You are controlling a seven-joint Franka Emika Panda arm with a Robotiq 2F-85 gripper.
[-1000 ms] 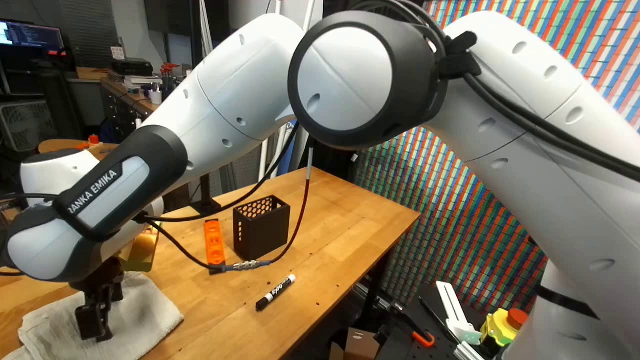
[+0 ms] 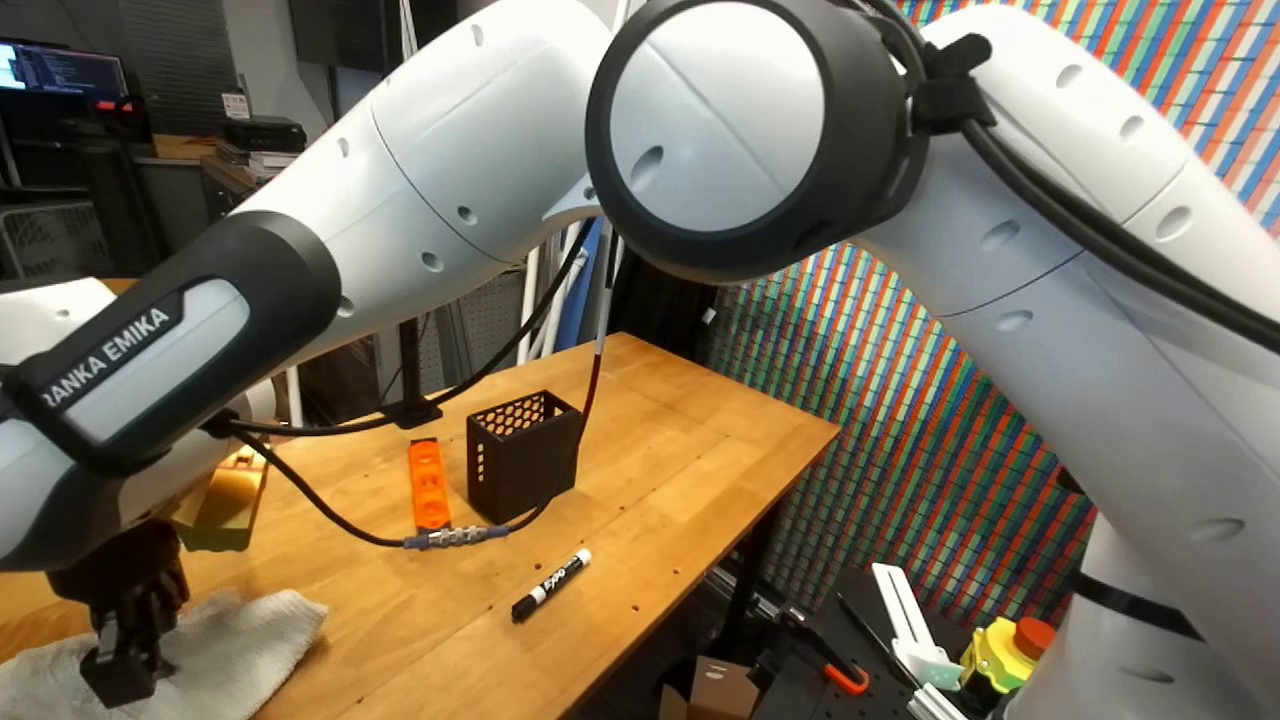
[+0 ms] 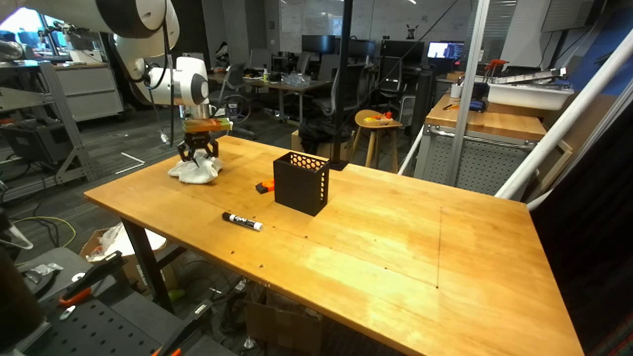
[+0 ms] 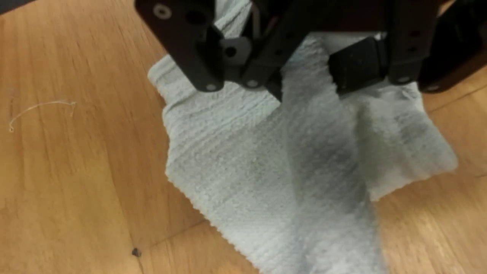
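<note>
A whitish cloth (image 4: 228, 160) lies crumpled on the wooden table, under my gripper. In the wrist view, a raised fold of it stands between the dark fingers, which are some way apart. Whether they grip the fold firmly I cannot tell. Exterior view 2 shows the cloth (image 3: 196, 172) bunched up beneath the gripper (image 3: 199, 155) at the table's far left end. In exterior view 1, the gripper (image 2: 130, 660) hides part of the cloth (image 2: 246, 654), near the lower left corner.
A black box with honeycomb holes (image 2: 522, 468) stands on the table beside an orange tool (image 2: 428, 486). A black-and-white marker (image 2: 552, 584) lies nearer the edge. Much of the table (image 3: 380, 255) right of the box is bare in exterior view 2.
The arm and gripper have moved left in exterior view 1. The cloth's visible right edge has shifted left too, and the cloth looks more bunched. Box, orange tool and marker are unmoved.
</note>
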